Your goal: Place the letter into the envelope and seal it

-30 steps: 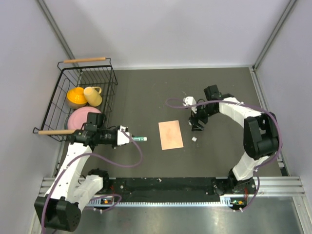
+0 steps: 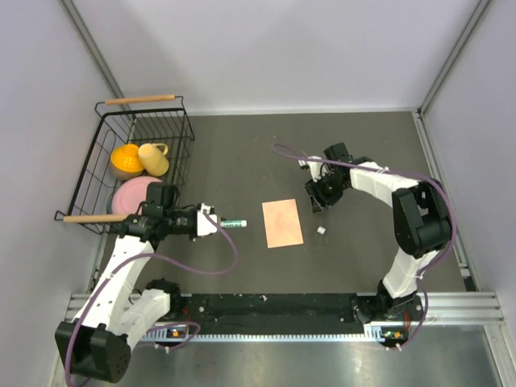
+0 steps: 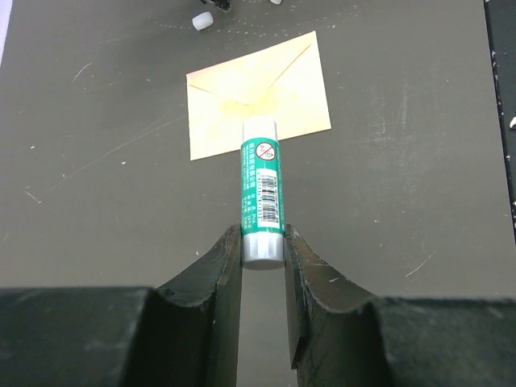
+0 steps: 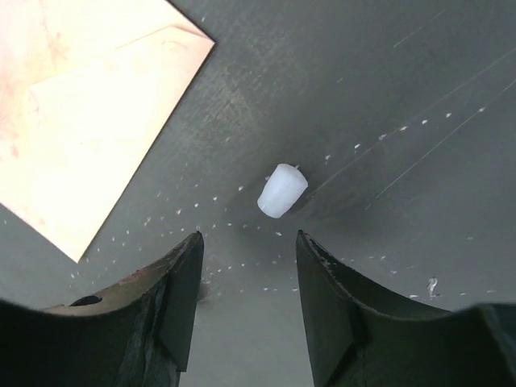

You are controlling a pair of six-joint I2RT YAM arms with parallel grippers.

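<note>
A cream envelope [image 2: 282, 222] lies flat in the middle of the table, its flap facing up in the left wrist view [image 3: 258, 97]. My left gripper is shut on a green glue stick [image 3: 260, 184], held left of the envelope. A small white cap [image 4: 282, 190] lies on the table to the right of the envelope. My right gripper is part open above and behind the cap, its fingers apart with nothing between them. No separate letter is distinguishable.
A black wire rack [image 2: 97, 165] with a pink plate [image 2: 133, 193], yellow bowl [image 2: 126, 155] and yellow mug [image 2: 154, 160] stands at the left. The table [image 2: 234, 153] is otherwise mostly clear, with walls behind and at both sides.
The right arm has shifted slightly over the last second, its gripper staying above and behind the small cap. The left arm with the glue stick has barely moved.
</note>
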